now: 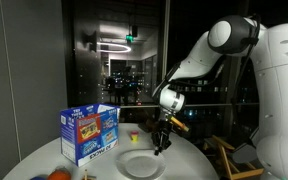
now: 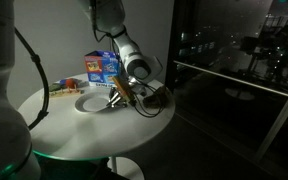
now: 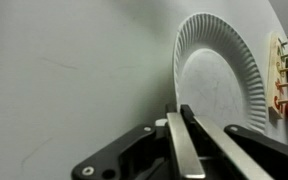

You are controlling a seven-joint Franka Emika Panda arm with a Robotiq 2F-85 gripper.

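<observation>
A white paper plate with a fluted rim lies on the round white table; the plate (image 1: 139, 164) is whole in exterior view 1 and partly behind the arm in exterior view 2. At its edge, in the wrist view, my gripper points down, its tips overlapping the near end of the rim. The two fingers stand close together with a narrow dark gap. Whether the rim (image 3: 184, 62) lies between them or just behind them cannot be made out. Both exterior views put the gripper low by the plate's side.
A blue and red box (image 1: 89, 137) stands at the back of the table. Beside the plate is a wooden rack (image 3: 277, 75) with colourful items. Orange and red round things (image 1: 60, 174) sit at the front left. Bare tabletop (image 3: 74, 90) stretches away from the plate.
</observation>
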